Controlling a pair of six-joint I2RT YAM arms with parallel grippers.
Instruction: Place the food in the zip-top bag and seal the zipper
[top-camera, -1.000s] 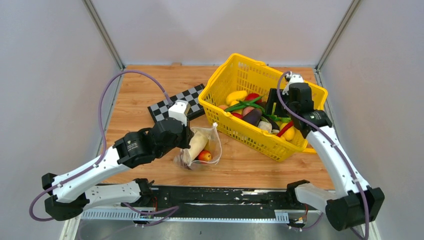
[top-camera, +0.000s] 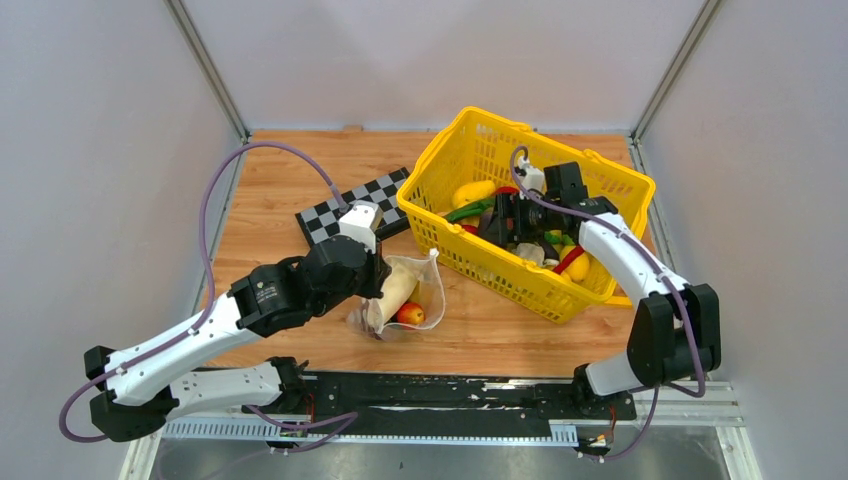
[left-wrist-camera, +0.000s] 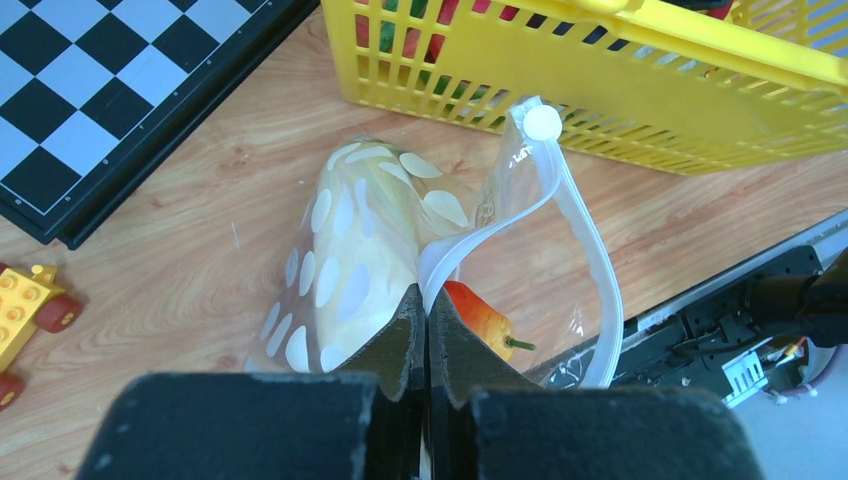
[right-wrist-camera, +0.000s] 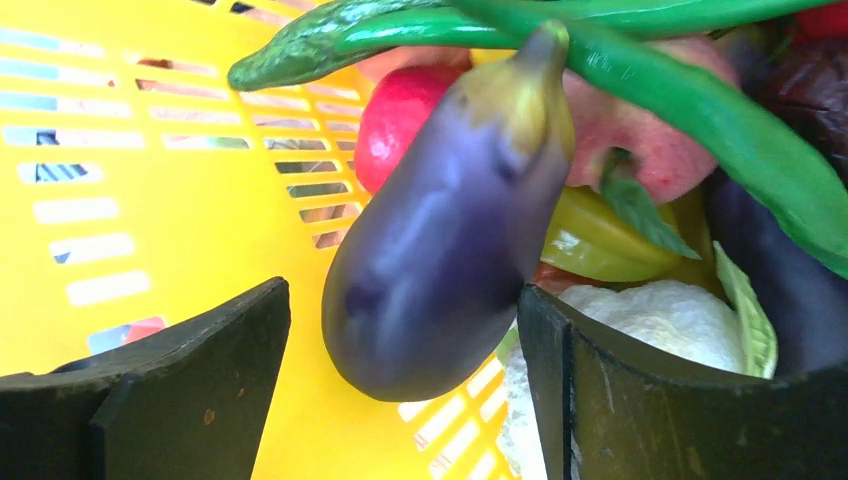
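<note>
A clear zip top bag (left-wrist-camera: 345, 215) with white dots lies on the table, its zipper mouth spread apart. Inside it are a pale long item (top-camera: 393, 292) and a red-orange fruit (left-wrist-camera: 478, 318). My left gripper is shut on the bag's rim. Over in the yellow basket (top-camera: 505, 285), my right gripper stands open, with a purple eggplant (right-wrist-camera: 440, 230) between its spread fingers. The eggplant seems close to the right finger (right-wrist-camera: 555, 350); whether they touch I cannot tell.
Green peppers (right-wrist-camera: 710, 110), a white cauliflower-like piece (right-wrist-camera: 650, 320) and other produce crowd round the eggplant. The basket's wall (right-wrist-camera: 110, 230) rises close to the left finger. A checkered board (left-wrist-camera: 100, 80) and a toy with yellow bricks (left-wrist-camera: 22, 310) lie left of the bag.
My right gripper has moved left within the basket, from its right part to over the eggplant. The left arm and the bag have stayed nearly still.
</note>
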